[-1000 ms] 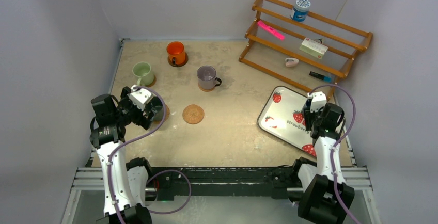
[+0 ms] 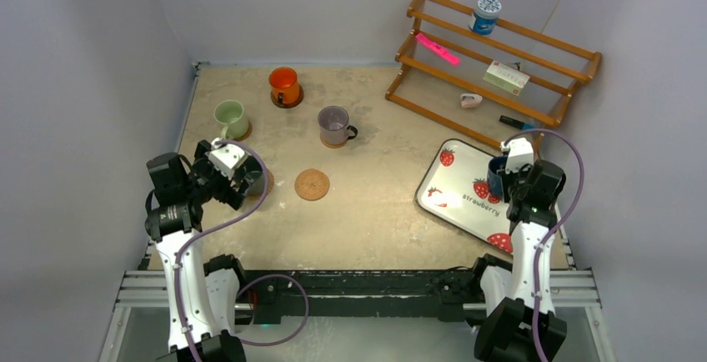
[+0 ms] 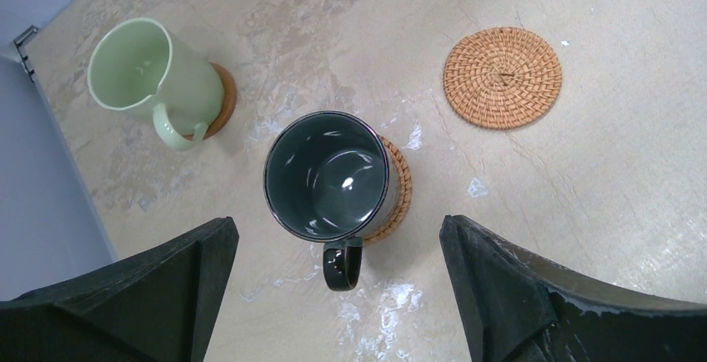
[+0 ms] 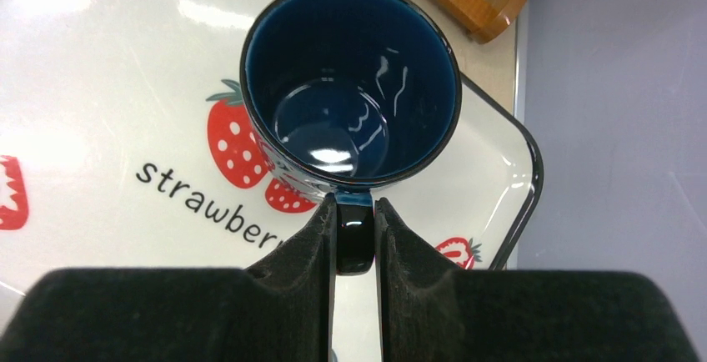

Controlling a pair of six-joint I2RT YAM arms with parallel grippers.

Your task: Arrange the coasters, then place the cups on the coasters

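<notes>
A dark blue cup (image 4: 333, 70) is over the strawberry tray, and my right gripper is shut on its handle. Whether the cup's base touches the tray is hard to tell. In the top view that cup (image 2: 495, 180) shows partly beside the right gripper. A bare woven coaster (image 2: 312, 184) lies at the middle left of the table. My left gripper stands open above a dark green-grey cup (image 3: 327, 177), whose handle points toward the fingers. The left fingers are apart from that cup, which stands on another woven coaster (image 3: 402, 187).
The strawberry tray (image 2: 442, 199) lies at the right. A green cup (image 2: 231, 118), an orange cup (image 2: 284, 83) and a grey-purple cup (image 2: 333, 123) stand on coasters. A wooden rack (image 2: 475, 87) leans behind the tray. Open table lies between tray and bare coaster.
My right gripper has shifted slightly back toward the rack, and more of the blue cup shows beside it. The left arm and the other cups have stayed put.
</notes>
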